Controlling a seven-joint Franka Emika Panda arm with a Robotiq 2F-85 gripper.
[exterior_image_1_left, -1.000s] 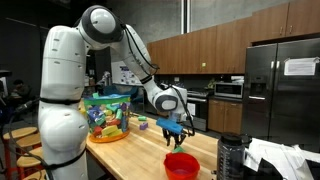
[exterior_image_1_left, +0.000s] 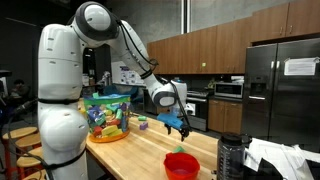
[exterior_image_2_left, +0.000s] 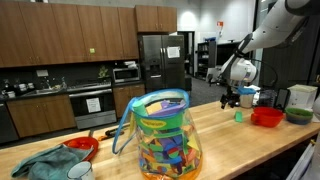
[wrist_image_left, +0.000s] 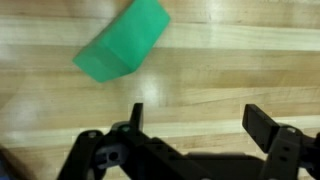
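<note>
In the wrist view a green block (wrist_image_left: 125, 40) lies on the wooden table at upper left. My gripper is open, its two fingers wide apart with bare wood between them. The block sits outside the fingers, towards the top left of that view. From the second exterior view, the gripper (exterior_image_2_left: 231, 103) hangs above the table near the green block (exterior_image_2_left: 239, 116). A red bowl (exterior_image_2_left: 267, 118) stands beside the block there. The first exterior view shows the gripper (exterior_image_1_left: 183, 129) over the table, beyond the red bowl (exterior_image_1_left: 181, 166).
A tall clear container of colourful things (exterior_image_2_left: 166, 140) stands at the other end of the table. Near it lie a red tray (exterior_image_2_left: 82, 146), a white cup (exterior_image_2_left: 80, 171) and a grey-blue cloth (exterior_image_2_left: 48, 162). A black ribbed object (exterior_image_1_left: 231, 155) stands beside the bowl. Mid-table is largely clear.
Compared with about a second ago, my gripper and wrist sit somewhat higher above the table. The red bowl has stayed in place.
</note>
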